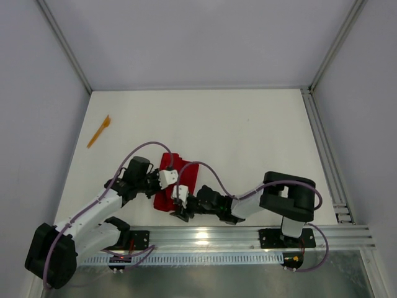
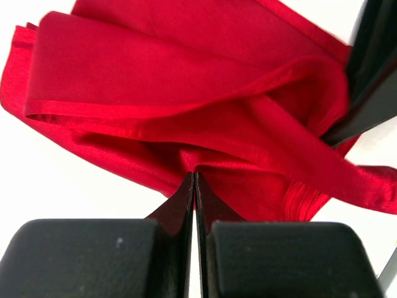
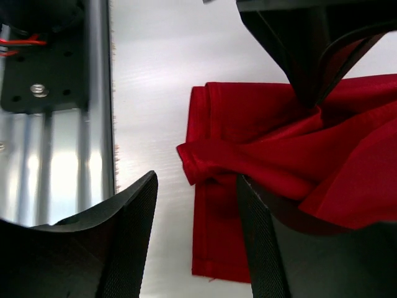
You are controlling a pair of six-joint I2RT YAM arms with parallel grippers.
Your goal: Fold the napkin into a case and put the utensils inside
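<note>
The red napkin (image 1: 191,175), partly folded, lies below both arms in the top view. In the left wrist view my left gripper is shut at the napkin's near edge, with a small ridge of cloth meeting its tips. A loose flap (image 2: 130,68) is doubled over beyond it. My right gripper stands part open, a raised corner of the napkin (image 3: 201,162) between and beyond its spread fingers, not clamped. An orange utensil (image 1: 99,131) rests apart at the table's left; whether it is one piece or stacked cannot be told.
Both grippers are close together over the cloth, the left one's dark fingers (image 3: 313,74) showing in the right wrist view. A metal rail (image 1: 248,234) runs along the front edge. The table's middle and right (image 1: 254,136) are clear.
</note>
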